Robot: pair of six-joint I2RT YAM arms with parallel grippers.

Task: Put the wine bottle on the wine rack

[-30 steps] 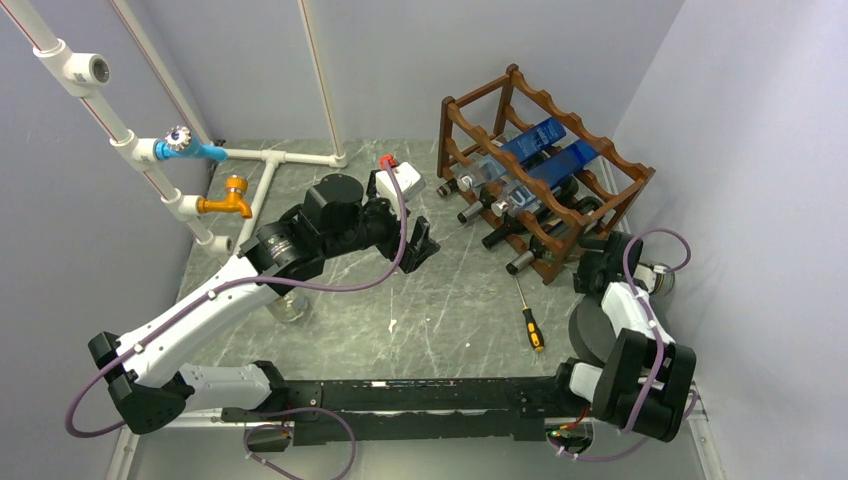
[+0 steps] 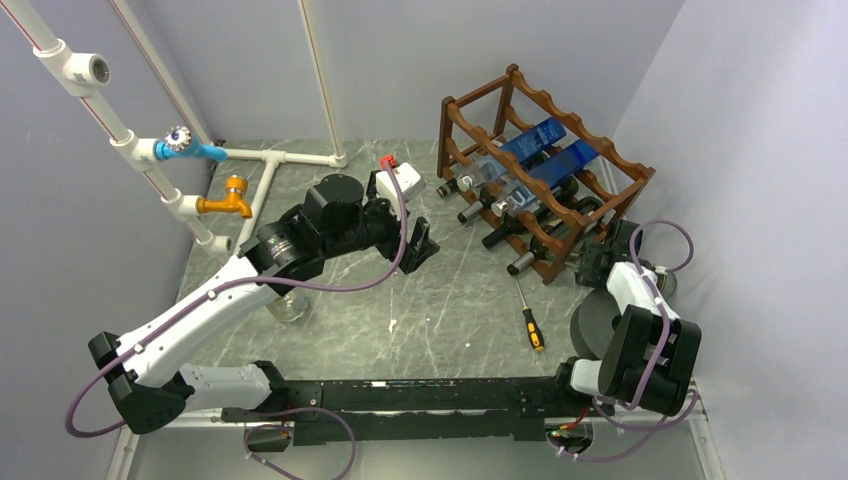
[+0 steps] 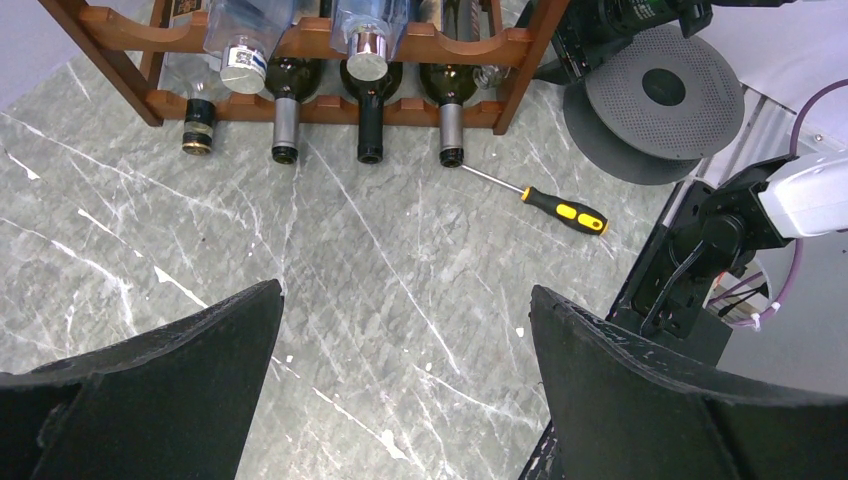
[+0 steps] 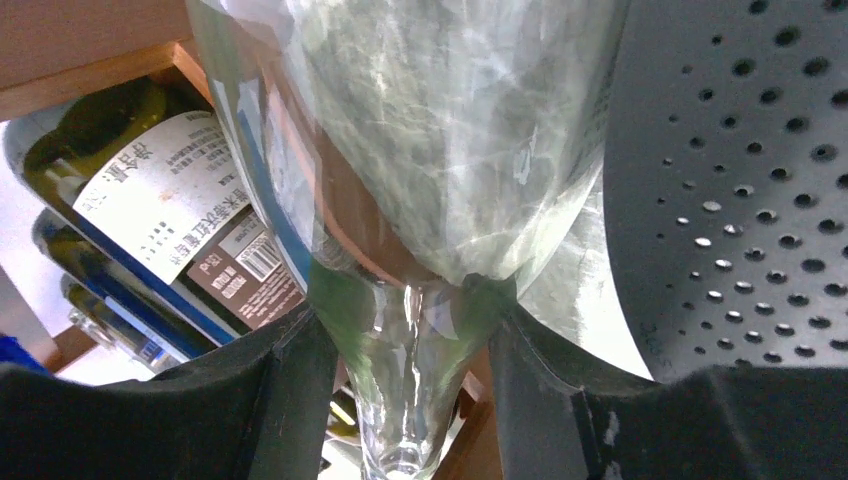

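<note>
The wooden wine rack stands at the back right, holding dark bottles below and two blue-labelled bottles above. My right gripper is beside the rack's right end, its fingers around the neck of a clear glass bottle that fills the right wrist view; whether they grip it is unclear. A labelled bottle lies in the rack behind it. My left gripper hangs open over the middle of the floor, with nothing between its fingers in the left wrist view.
A screwdriver lies in front of the rack. A dark perforated round object sits by the right arm. Pipes with taps run along the left, a clear glass object below them. The middle floor is clear.
My right arm has shifted slightly toward the back and right beside the rack. My left arm has not moved.
</note>
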